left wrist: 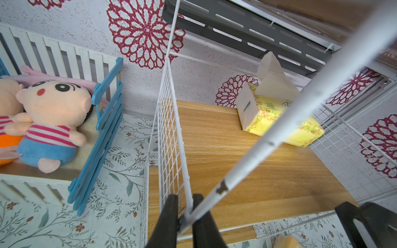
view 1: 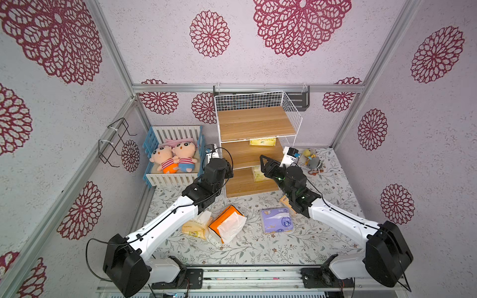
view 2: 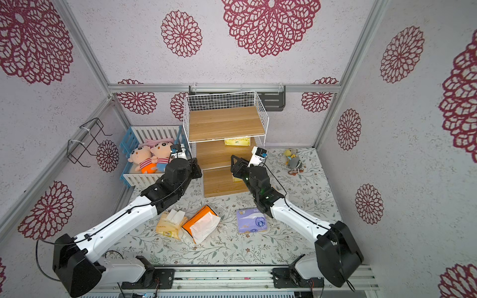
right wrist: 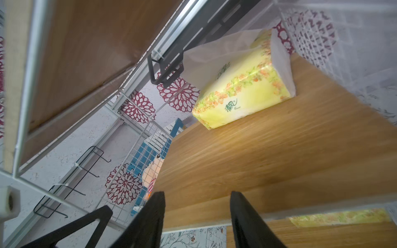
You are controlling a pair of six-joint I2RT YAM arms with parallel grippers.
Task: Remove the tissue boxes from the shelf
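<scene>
A wooden shelf unit with white wire sides (view 1: 256, 121) stands against the back wall. On its middle board sits a yellow tissue box with floral edging; the left wrist view shows this tissue box (left wrist: 281, 109) at the back. Another yellow tissue box (view 1: 258, 174) lies on the bottom board, partly hidden by the right arm. My left gripper is shut on the shelf's white metal post (left wrist: 248, 173) at the front left. My right gripper is open at the front of the middle board, short of the box, with nothing between its fingers.
On the table lie an orange-and-white pack (view 1: 228, 223), a yellow pack (view 1: 196, 228), a purple pack (view 1: 277, 220) and a pack under the right arm. A crate with two dolls (view 1: 174, 158) is at left. Another toy (view 2: 293, 161) stands right of the shelf.
</scene>
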